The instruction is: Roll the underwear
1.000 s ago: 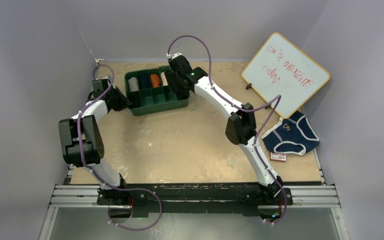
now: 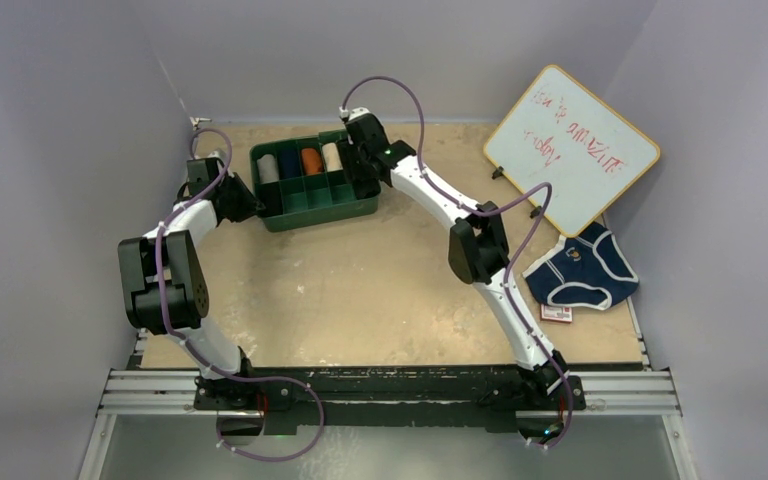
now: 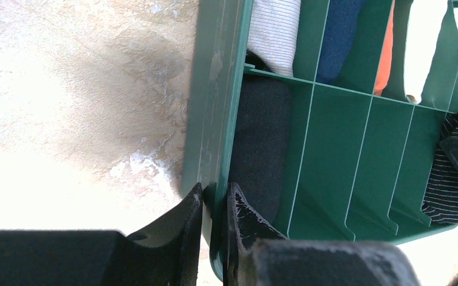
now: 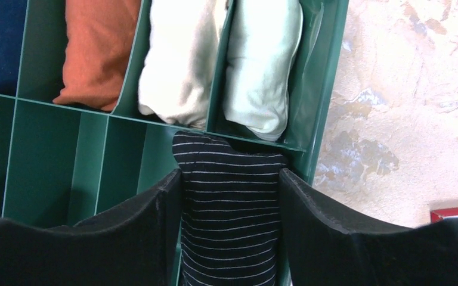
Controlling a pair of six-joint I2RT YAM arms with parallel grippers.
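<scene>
A green divided box (image 2: 315,219) stands at the back of the table. My left gripper is shut on its left wall, one finger on each side of the rim. In the right wrist view, a black roll with thin white stripes (image 4: 232,202) lies in the front right compartment. My right gripper stands part open around it, a finger at each side; whether they press on the cloth is hard to see. Navy underwear with white trim (image 2: 582,268) lies spread out at the table's right.
Other rolls fill the back row: grey (image 3: 274,36), navy (image 3: 340,39), orange (image 4: 100,53), cream (image 4: 182,59) and pale mint (image 4: 262,65). A dark roll (image 3: 261,143) sits front left. A whiteboard (image 2: 572,150) overlaps the navy underwear. The table's middle is clear.
My right arm has shifted slightly, its gripper staying over the box's right end. The left arm and the box look essentially still.
</scene>
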